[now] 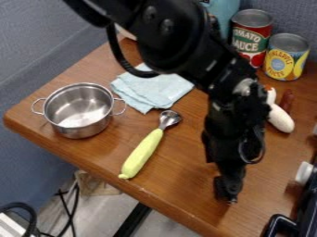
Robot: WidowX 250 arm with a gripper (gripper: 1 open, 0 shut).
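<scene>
My black gripper (227, 193) hangs low over the right middle of the wooden table (186, 204), fingers pointing down; whether it is open or shut is unclear. To its left lies a metal spoon (169, 118) with a yellow handle. A steel pot (78, 110) with two handles sits at the left edge, and a light blue cloth (151, 90) lies at the back middle.
A tomato sauce can (250, 38) and a yellow can (285, 57) stand at the back right. A white object (279, 115) lies right of the arm. Black equipment (287, 222) occupies the right front edge.
</scene>
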